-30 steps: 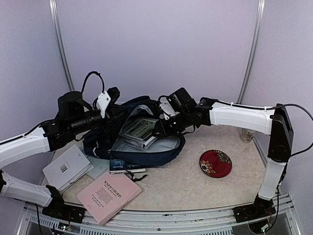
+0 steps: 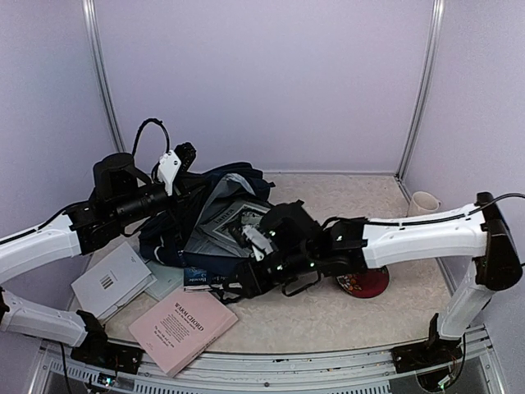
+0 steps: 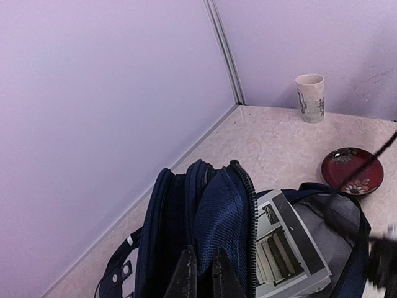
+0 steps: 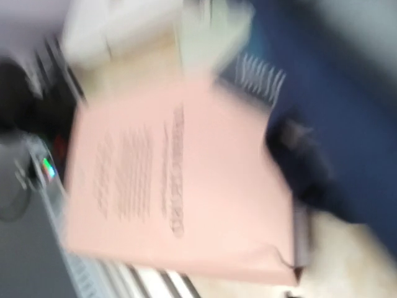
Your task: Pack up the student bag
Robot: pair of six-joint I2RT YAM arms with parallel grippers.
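The navy backpack point(image 2: 156, 246) lies open with books inside, among them a grey-framed book point(image 3: 291, 261). My left gripper is shut on the bag's upper edge, holding it up. My right gripper point(image 2: 238, 287), blurred in motion in the top view, hangs low over the bag's front, near a pink book point(image 2: 172, 332); its fingers' state is unclear. The pink book fills much of the blurred right wrist view. White books point(image 2: 102, 283), a pale green one and a dark blue book point(image 2: 197, 277) lie at the bag's left and front.
A red flowered round item point(image 3: 352, 171) lies right of the bag, partly behind my right arm in the top view. A pale cup point(image 3: 310, 99) stands at the back right. Walls enclose the table at back and sides.
My right gripper has moved from the books in the bag leftward and out to the bag's front, toward the pink book. My left gripper has barely moved.
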